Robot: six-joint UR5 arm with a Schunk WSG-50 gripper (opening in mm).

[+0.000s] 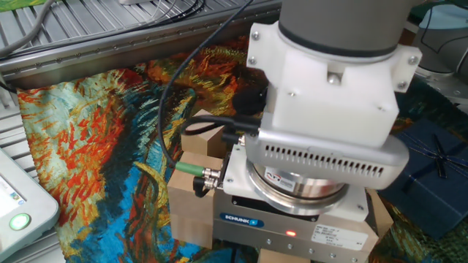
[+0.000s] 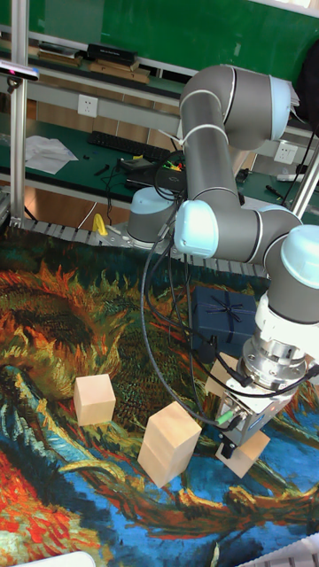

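The grey Schunk gripper (image 1: 292, 232) is low over the table, seen from above, with its fingers hidden under its body. In exterior view 3 the gripper (image 2: 251, 422) is just over a wooden block (image 2: 245, 455), and another block (image 2: 219, 380) shows behind it. Whether either block lies between the fingers cannot be made out. To its left stands a tall wooden block (image 2: 170, 444), with a smaller wooden cube (image 2: 95, 400) farther left. Seen from above, the tall block (image 1: 191, 208) is close beside the gripper body, which covers parts of the other blocks.
A dark blue box with a ribbon bow (image 2: 224, 320) lies behind the gripper. Black cables (image 2: 151, 330) hang along the arm. A painted cloth (image 1: 80, 146) covers the table, bare on its left part. A tablet-like device (image 1: 22, 208) lies at the left edge.
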